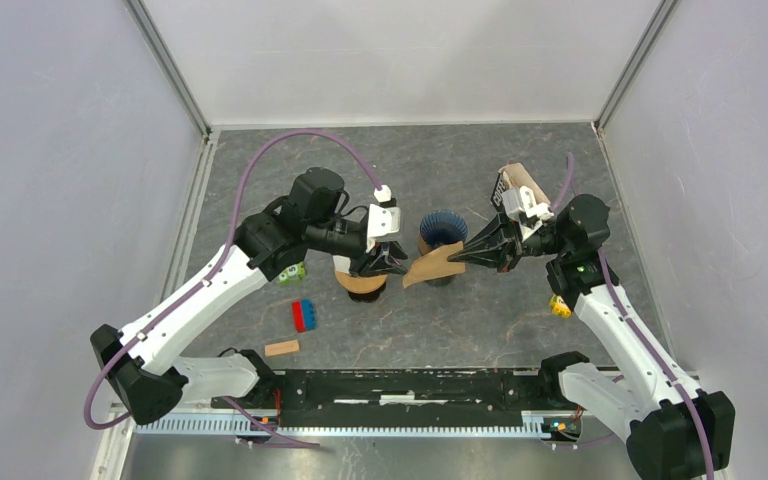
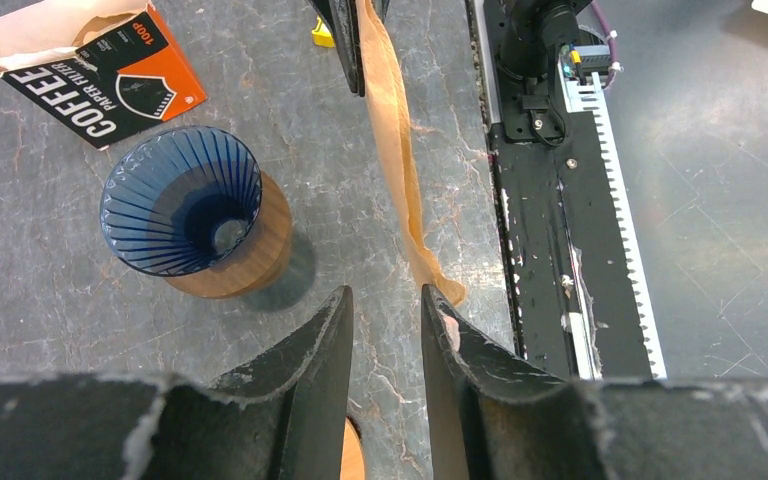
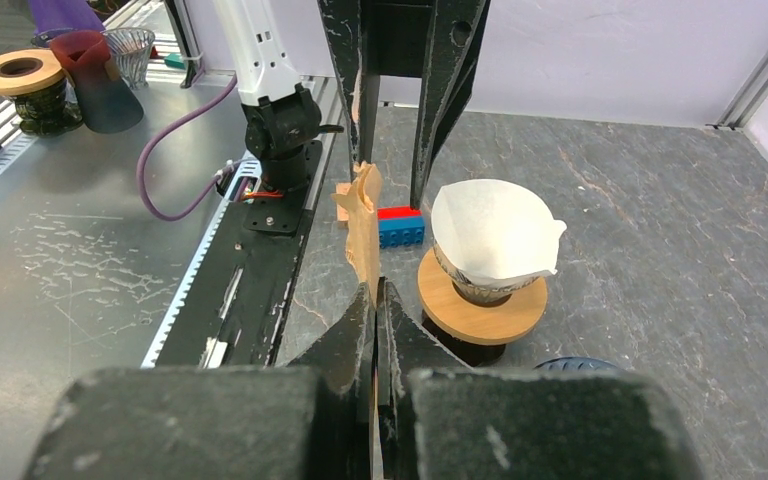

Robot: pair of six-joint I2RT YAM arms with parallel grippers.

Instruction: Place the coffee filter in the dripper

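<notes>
A brown paper coffee filter point(image 1: 433, 264) hangs from my right gripper, which is shut on its edge. The two layers of its rim are slightly parted in the left wrist view. Across from it, my left gripper is partly open with nothing clamped between its fingers. One left fingertip point(image 2: 429, 298) overlaps the free end of the filter in that view; whether they touch is unclear. Behind the filter in the top view stands the blue ribbed dripper point(image 2: 182, 200) with a wooden collar point(image 2: 278, 240). Its inside looks empty.
A second dripper on a wooden disc point(image 3: 495, 318) holds white paper point(image 3: 493, 232), close to the left gripper. The coffee filter box point(image 2: 100, 75) stands behind the blue dripper. A red and blue block point(image 1: 304, 315) and wooden strip point(image 1: 282, 348) lie at front left.
</notes>
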